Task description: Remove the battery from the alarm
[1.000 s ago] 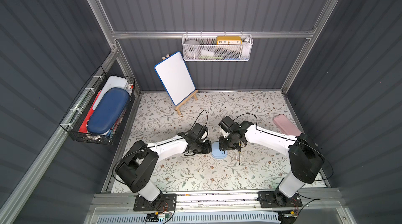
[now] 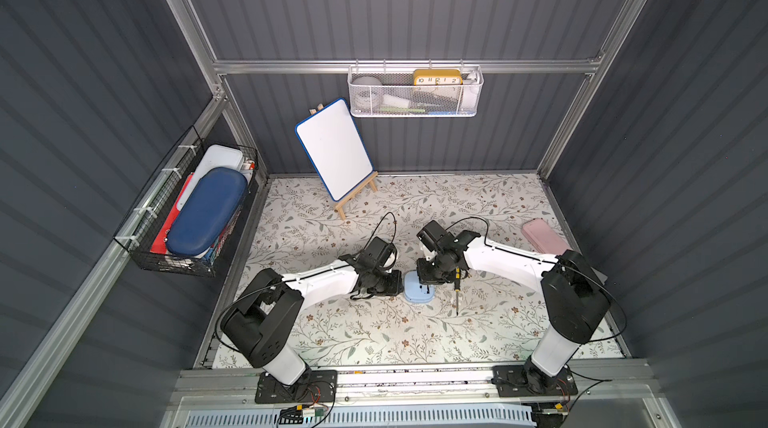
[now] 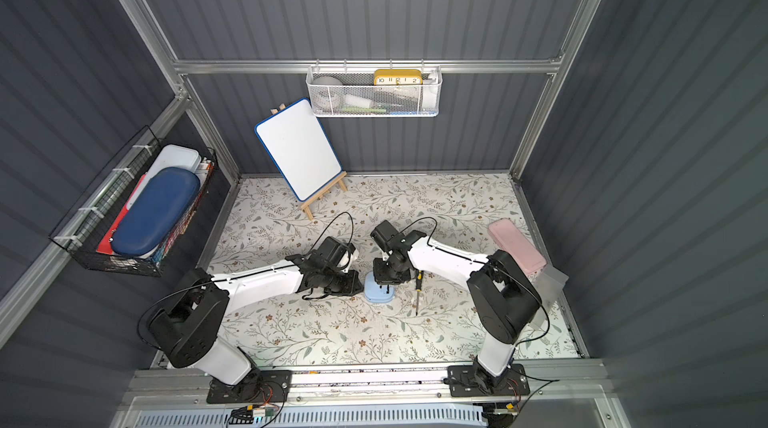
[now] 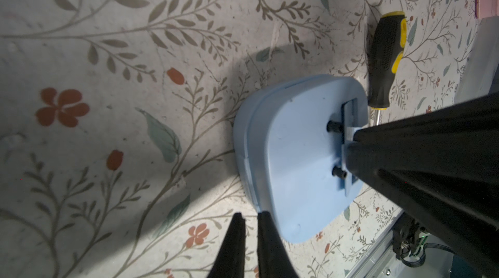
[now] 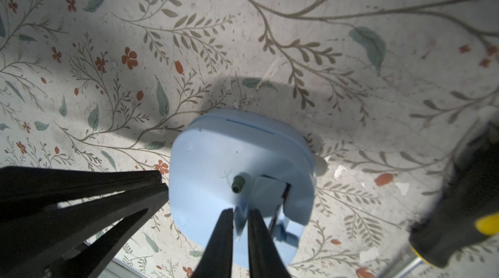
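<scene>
The light-blue alarm lies on the table, its back with two dark posts facing up. A battery compartment is in that back, its pale cover seemingly tilted. I cannot make out the battery for certain. My right gripper has its narrowly spaced fingertips at this compartment. A thin pale-blue sliver shows between them, but whether it is gripped is unclear. At the alarm's side, my left gripper is slightly open, with no object visible between its fingers. The top left view shows both grippers close around the alarm.
A black-and-yellow screwdriver lies just right of the alarm. A pink case is at the table's right edge, and a whiteboard on an easel stands behind. The table's front is clear.
Over the last second my right arm has shifted slightly, its elbow moving left, while its gripper stays over the alarm. The left arm has barely moved, and the alarm looks unmoved.
</scene>
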